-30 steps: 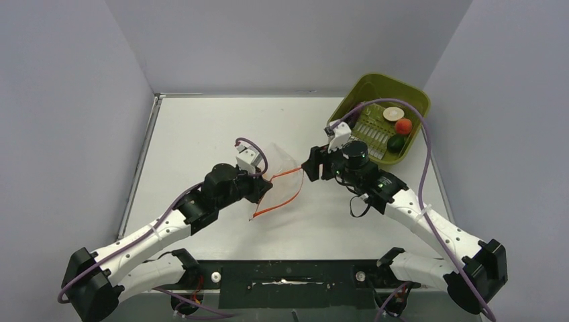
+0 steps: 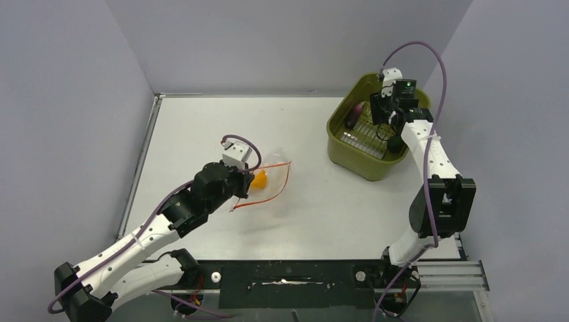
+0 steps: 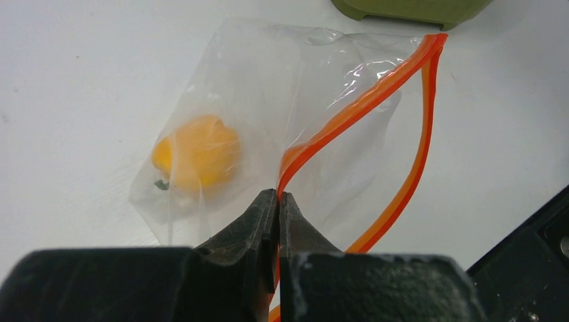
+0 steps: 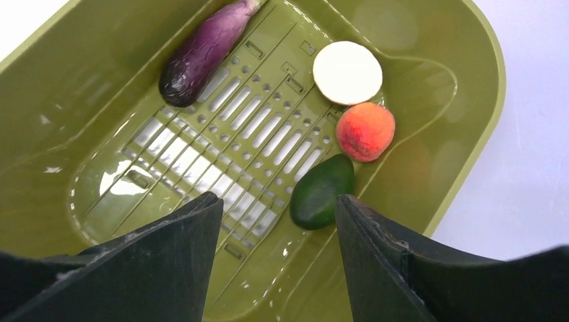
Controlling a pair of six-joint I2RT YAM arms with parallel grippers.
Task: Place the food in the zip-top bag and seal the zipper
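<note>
A clear zip top bag [image 3: 262, 87] with an orange zipper strip [image 3: 355, 111] spreads its mouth open in the left wrist view. Inside it lies a yellow pepper-like food [image 3: 201, 151]. My left gripper is shut on one side of the zipper strip. Over the green basket [image 2: 345, 157] in the top view, my right gripper stands part open, its fingers apart with nothing gripped. Below those fingers an avocado [image 4: 322, 191] rests near the right one. An eggplant [image 4: 204, 50], a peach [image 4: 366, 131] and a white round item [image 4: 347, 72] lie farther off in the basket.
The basket walls [image 4: 470, 134] rise around the right gripper. White tabletop [image 2: 322, 215] lies bare between bag and basket and in front of the bag. Grey walls [image 2: 516, 134] bound the workspace at the back and sides.
My right arm has swung from beside the bag's mouth up and right to over the basket. The left gripper, with the bag, has shifted slightly left and the yellow food now shows from above.
</note>
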